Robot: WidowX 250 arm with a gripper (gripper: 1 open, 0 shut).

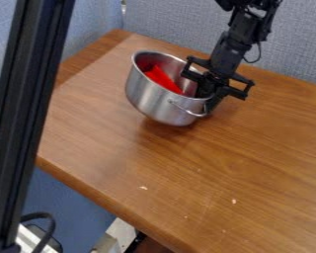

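Observation:
A stainless steel pot (161, 102) with a wire handle sits tilted toward the upper middle of the wooden table (188, 188). A red object (165, 80) lies inside it. My black gripper (203, 87) reaches into the pot's right side; its fingertips are mostly hidden by the rim and dark, so whether it holds anything cannot be seen.
A dark vertical post (23, 89) fills the left edge, with cables below it. A grey padded wall stands behind the table. The front and right of the tabletop are clear.

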